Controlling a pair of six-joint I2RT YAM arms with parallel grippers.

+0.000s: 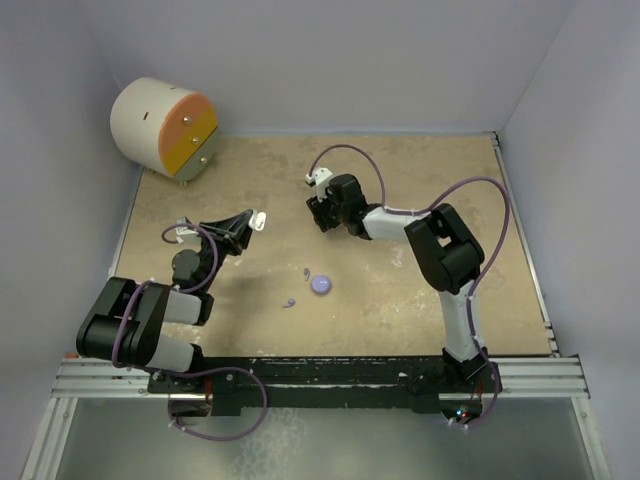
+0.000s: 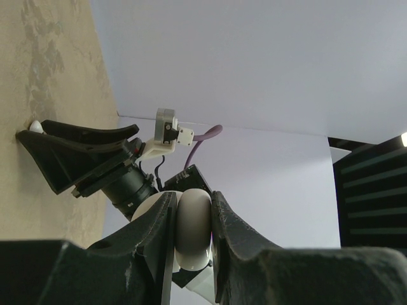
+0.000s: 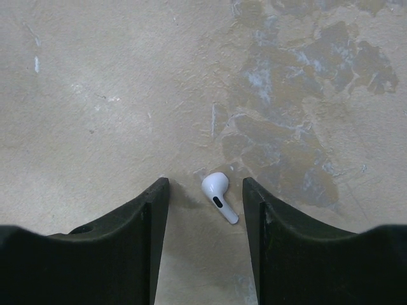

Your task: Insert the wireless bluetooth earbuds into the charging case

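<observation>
My left gripper [image 1: 250, 225] is shut on the white charging case [image 2: 193, 229], held up over the left part of the table. My right gripper [image 1: 320, 215] is low over the middle back of the table; in the right wrist view its fingers stand apart on either side of a white earbud [image 3: 215, 186] lying on the surface, with nothing gripped between them. In the top view that earbud is hidden under the right gripper.
Two small purple pieces [image 1: 289, 302] and a round purple object [image 1: 321, 285] lie at the front middle. A white cylinder with coloured panels [image 1: 150, 125] stands at the back left. The back middle and right of the table [image 1: 450, 160] are otherwise clear.
</observation>
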